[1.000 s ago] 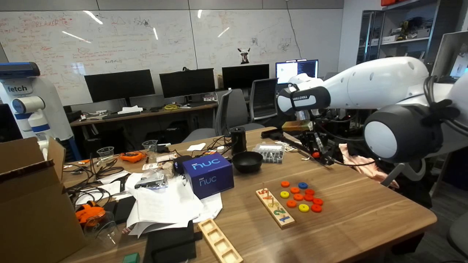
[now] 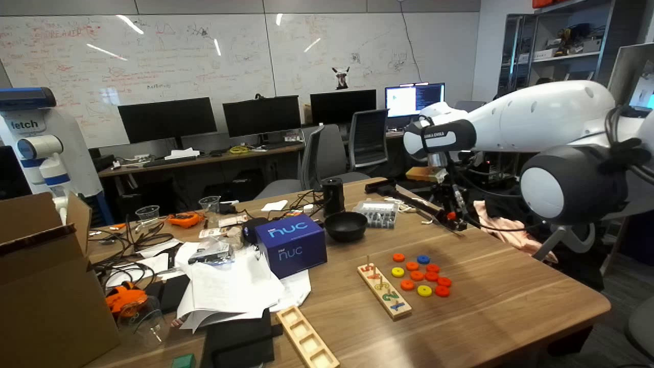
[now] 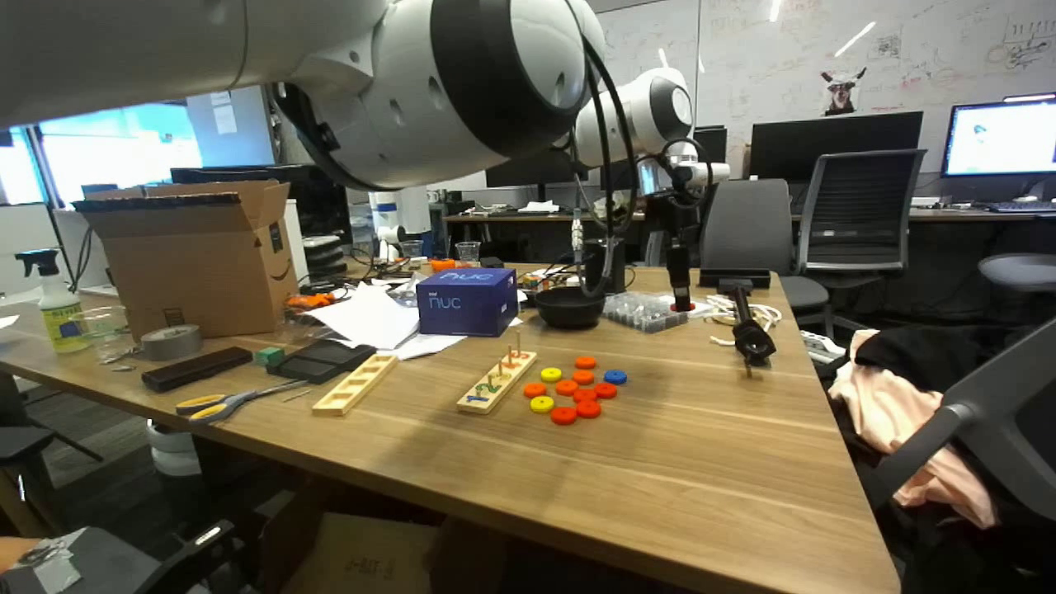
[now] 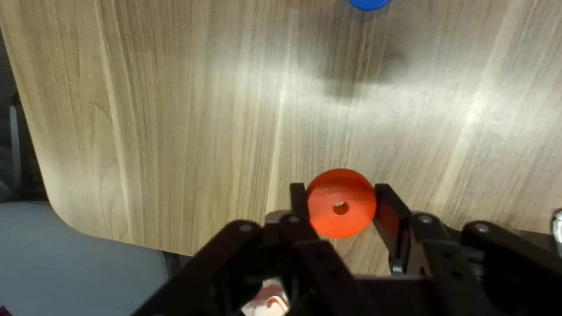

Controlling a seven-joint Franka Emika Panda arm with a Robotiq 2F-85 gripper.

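Note:
In the wrist view, an orange-red ring with a small centre hole sits pinched between both fingers of my gripper. Exterior view 1 has my gripper out toward the table's far right side, a spot of the ring's colour at its tip. In exterior view 2 the gripper is small and distant, beyond the loose rings. Several orange-red rings, a blue ring and two yellow rings lie flat beside the numbered peg board, whose pegs look bare.
An empty wooden tray, a blue NUC box, a black bowl and a clear parts case share the table. Papers and cables clutter its left side. Bare wood stretches right of the rings.
In exterior view 1, my arm and gripper have shifted to the right, with the orange-red ring still at the tip. The loose rings and peg board have stayed in place.

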